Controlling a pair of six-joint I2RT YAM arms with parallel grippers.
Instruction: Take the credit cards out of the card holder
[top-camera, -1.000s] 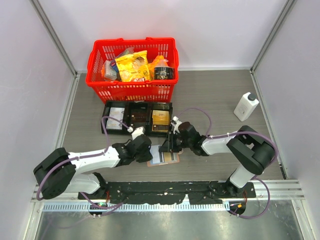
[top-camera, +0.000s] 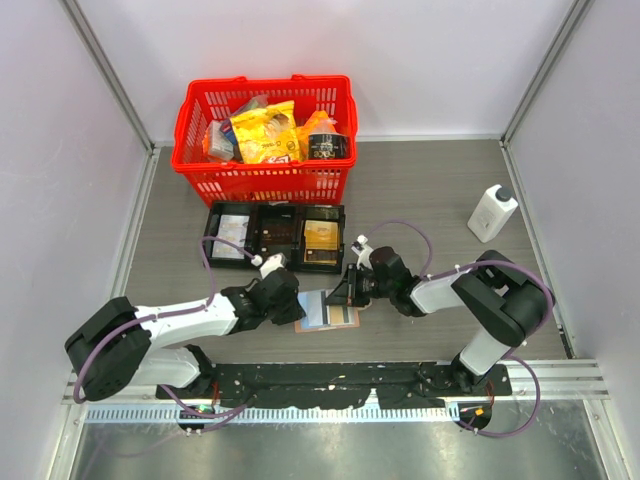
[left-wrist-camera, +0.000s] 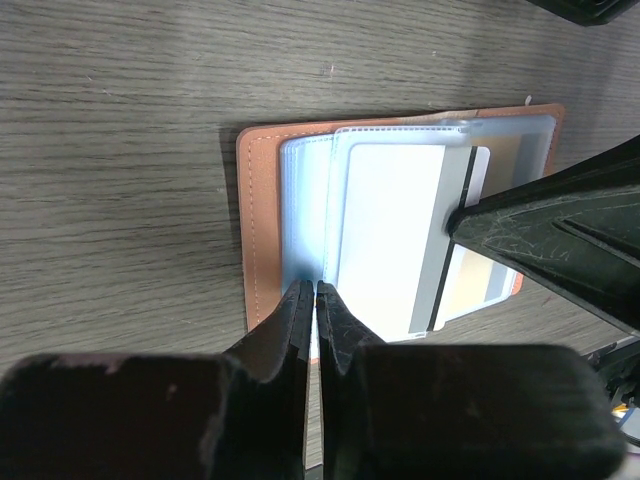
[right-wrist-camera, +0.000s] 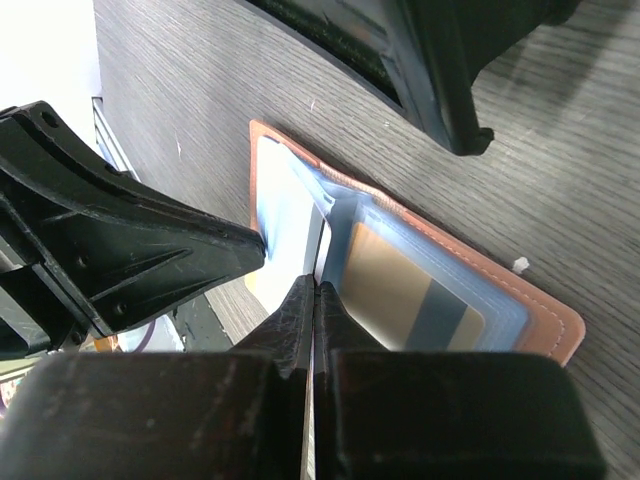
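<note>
The brown card holder (top-camera: 343, 314) lies unfolded on the table, its clear sleeves facing up. In the left wrist view a white credit card (left-wrist-camera: 392, 225) with a dark stripe sits partly in a sleeve, its striped edge sticking out to the right. My right gripper is shut on that card's edge, seen at the fingertips in the right wrist view. My left gripper points down at the sleeves on the left half, its fingertips almost together; whether it pinches a sleeve cannot be told. A tan card (right-wrist-camera: 382, 280) lies in the other half.
A black divided tray (top-camera: 274, 238) stands behind the arms, with a red basket (top-camera: 262, 185) of packets beyond it. A white bottle (top-camera: 492, 213) is at the far right. Table on either side of the holder is free.
My right gripper has moved a little to the right over the holder, and the dark stripe has shifted slightly right as well. The left arm stays almost where it was.
</note>
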